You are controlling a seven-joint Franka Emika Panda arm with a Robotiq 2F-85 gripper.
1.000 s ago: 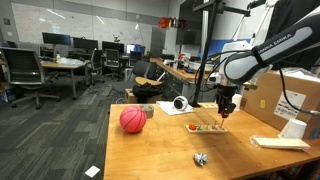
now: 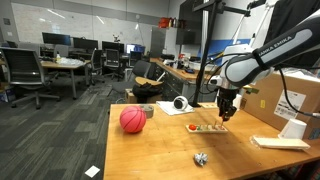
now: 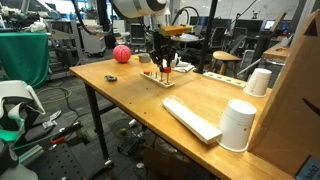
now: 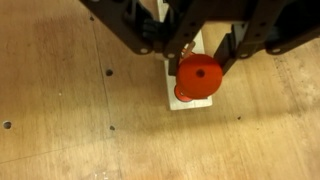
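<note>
My gripper is shut on a round orange-red piece (image 4: 200,76) with a dark spot in the middle of its face. Under that piece in the wrist view lies a narrow light wooden board (image 4: 187,101), partly hidden by it and by the fingers. Another orange-red round spot shows on the board at the held piece's lower left edge. Exterior view 1 has the gripper (image 2: 226,114) low over the right end of the board (image 2: 206,128), which carries several small coloured pieces. Whether the held piece touches the board, I cannot tell.
A red ball (image 2: 132,119) rests on the table's left side. A crumpled silvery thing (image 2: 201,158) lies near the front. White cups (image 3: 238,125) and a white slab (image 3: 192,119) stand to the right, by a cardboard box (image 2: 277,94). Bare tabletop surrounds the board.
The gripper appears slightly lower over the board than a second ago. The board and the other objects stay in place.
</note>
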